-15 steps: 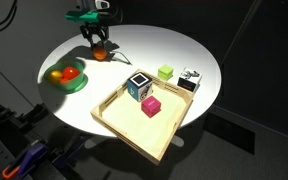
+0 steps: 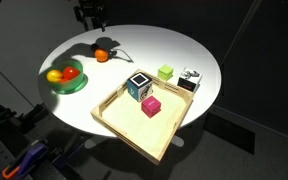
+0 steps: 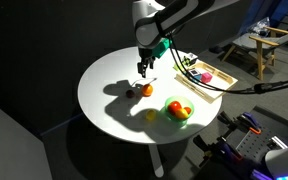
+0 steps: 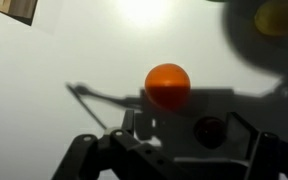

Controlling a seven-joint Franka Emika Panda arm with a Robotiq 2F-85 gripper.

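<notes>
My gripper (image 2: 92, 22) is raised above the back of the white round table (image 2: 154, 45), its fingers apart with nothing between them. An orange ball (image 4: 168, 86) rests on the table beyond the fingertips in the wrist view. Close to it lies a small dark red ball (image 4: 210, 131), which shows in front of the gap between the fingers. In exterior view 2 a yellow ball (image 3: 151, 116) sits beside a green bowl (image 3: 170, 112). Red and orange round items (image 3: 174, 107) lie inside that bowl.
A wooden tray (image 2: 114, 97) stands near the table's front edge, holding a pink cube (image 2: 151, 107) and a patterned cube (image 2: 139, 86). A green cube (image 2: 165, 72) and a white-and-black box (image 2: 189, 79) are by its far side. The back right of the table is bare.
The gripper has risen up and away from the orange ball, which it was close above a second ago. The ball has shifted slightly; the bowl and tray stay put.
</notes>
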